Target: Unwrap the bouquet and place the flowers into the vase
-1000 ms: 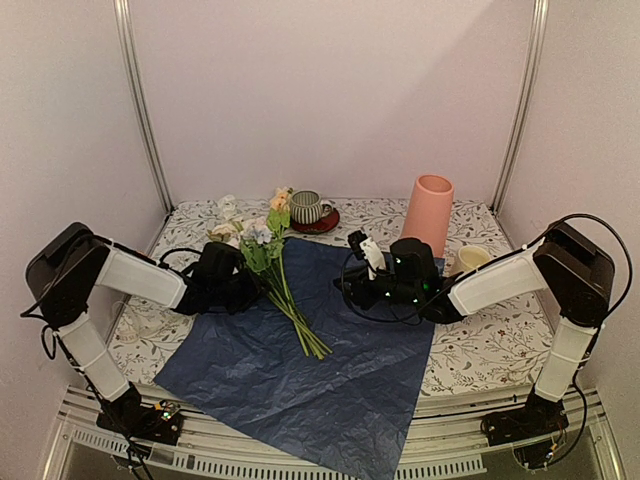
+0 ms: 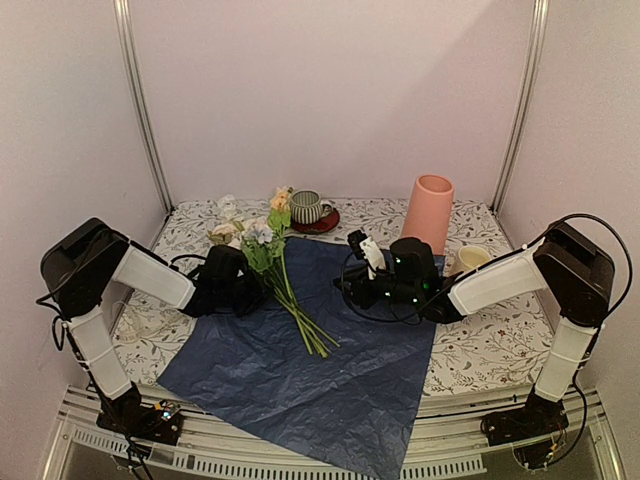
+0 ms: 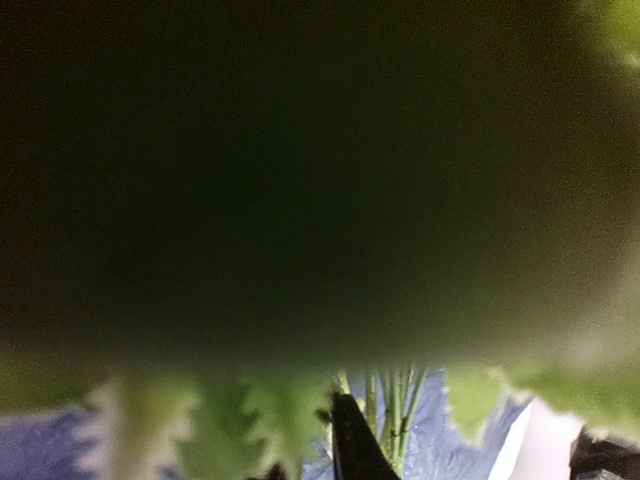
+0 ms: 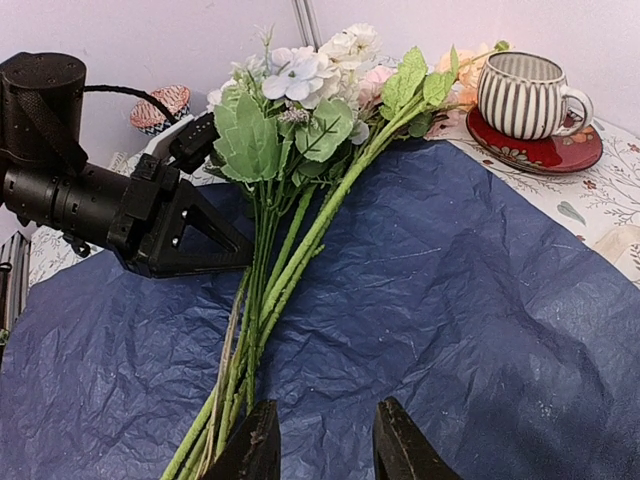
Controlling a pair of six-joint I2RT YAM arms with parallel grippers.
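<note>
A bunch of artificial flowers (image 2: pixel 258 232) with long green stems (image 4: pixel 278 290) lies diagonally on the blue sheet (image 2: pixel 300 410). My left gripper (image 2: pixel 258 295) is low at the stems just below the leaves; whether it is open or shut is hidden by the leaves that fill most of the left wrist view. My right gripper is open above the sheet, right of the stems, with nothing between its fingers. The tall pink vase (image 2: pixel 428 214) stands upright at the back right, behind the right gripper.
A striped cup (image 4: pixel 520 95) on a red saucer (image 4: pixel 534 153) stands at the back, beside the flower heads. A cream cup (image 2: pixel 470 256) is behind the right arm. The front of the sheet is clear.
The left arm has moved a little to the right, further toward the stems. The right arm and the vase look unchanged.
</note>
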